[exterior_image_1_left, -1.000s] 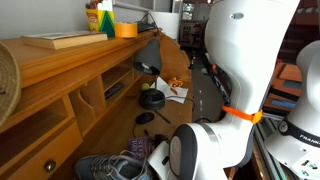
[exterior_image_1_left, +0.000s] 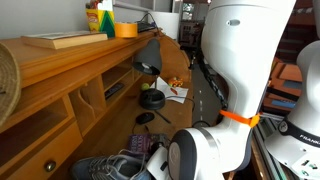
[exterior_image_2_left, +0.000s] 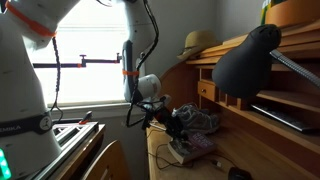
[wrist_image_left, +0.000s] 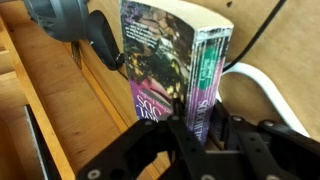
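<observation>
In the wrist view, a paperback book (wrist_image_left: 160, 62) with a pink and dark cover stands out from my gripper. Its white, green and purple spine faces right, and the dark fingers are closed around its lower end. From the second exterior view, the book (exterior_image_2_left: 197, 146) shows pinkish and low by the desk surface, with my gripper (exterior_image_2_left: 175, 134) at its near side. The first exterior view has only part of the book (exterior_image_1_left: 137, 144) beyond the arm, and my fingertips are hidden there.
Grey shoes (exterior_image_1_left: 98, 168) sit close beside the book. A dark lamp (exterior_image_1_left: 148, 56) rises from its base (exterior_image_1_left: 152, 99) farther along the desk, with a black mouse (exterior_image_1_left: 145, 118) nearby. Drawers and cubbies (exterior_image_1_left: 95, 88) line one side. A white cable-like loop (wrist_image_left: 262, 82) lies near the book.
My arm has shifted slightly lower and to the left in the first exterior view. The shoes and the desk items look the same.
</observation>
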